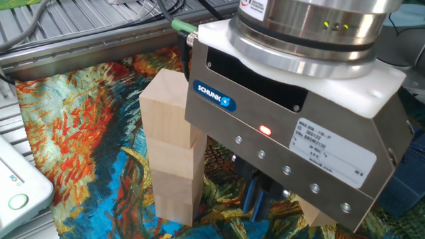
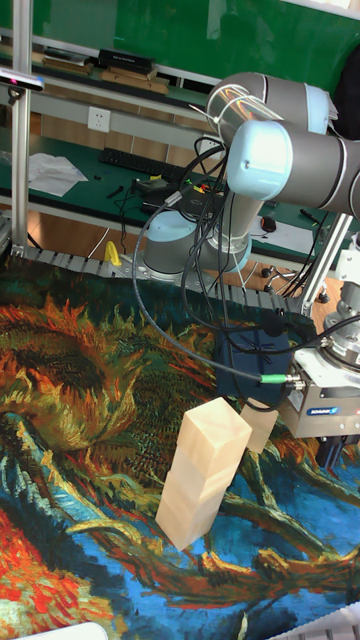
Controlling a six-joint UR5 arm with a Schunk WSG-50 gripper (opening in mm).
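A tower of pale wooden blocks [image 1: 174, 143] stands upright on the patterned cloth, its blocks slightly out of line with one another. The same tower [image 2: 202, 475] is seen whole in exterior view 3. My gripper [image 1: 254, 199] hangs beside it, its body covering part of the tower's upper edge in exterior view 2. Its dark, blue-striped fingers [image 1: 248, 196] are close together, and nothing shows between them. Another wooden block [image 1: 316, 215] is partly hidden beneath the gripper body; in exterior view 3 that block [image 2: 257, 426] sits behind the tower.
A dark blue box [image 2: 253, 357] rests on the cloth behind the blocks. At the left edge of exterior view 2 lies a white device with a green button [image 1: 18, 200]. A cable loops from the arm to the gripper. Cloth left of the tower is clear.
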